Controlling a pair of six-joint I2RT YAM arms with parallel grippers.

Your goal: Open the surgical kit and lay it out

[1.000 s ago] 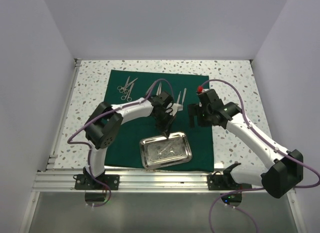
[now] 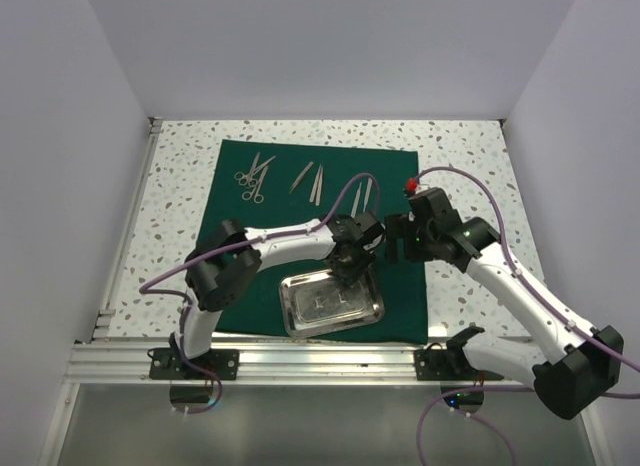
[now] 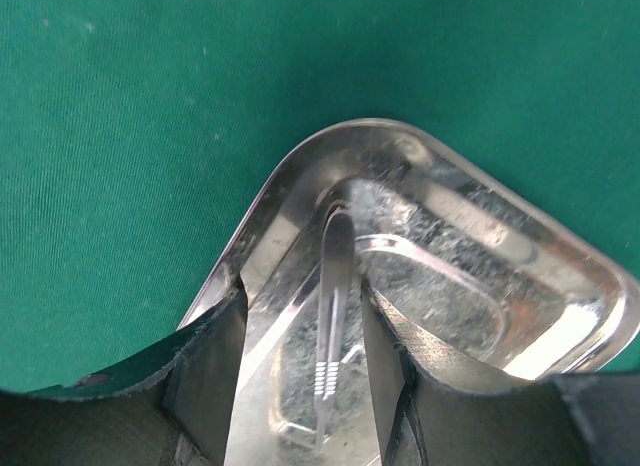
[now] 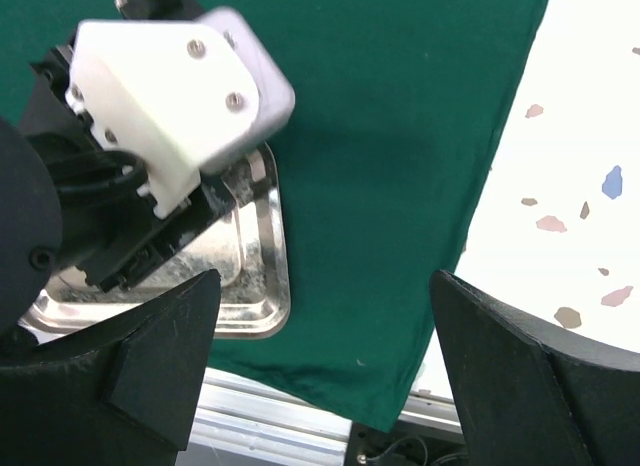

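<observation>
A shallow silver tray (image 2: 287,311) lies near the front of the green cloth (image 2: 250,301). Inside it rests one slim metal instrument (image 3: 331,306), close to a corner. My left gripper is open above the tray, its two fingers on either side of that instrument without gripping it. Out over the cloth, right of the tray, my right gripper stands open and empty. Two pairs of scissors (image 2: 256,193) and several slim instruments (image 2: 301,176) are spread along the back of the cloth. The left arm hides part of the tray from above.
The left gripper's white housing (image 4: 180,91) is close to the right gripper's left side. Cloth to the right of the tray is bare. The speckled tabletop (image 2: 470,146) is clear around the cloth, and a metal rail (image 2: 300,358) runs along the front.
My left gripper has moved right and forward from the tray's back edge to over its right back part. The right arm has shifted slightly to the right.
</observation>
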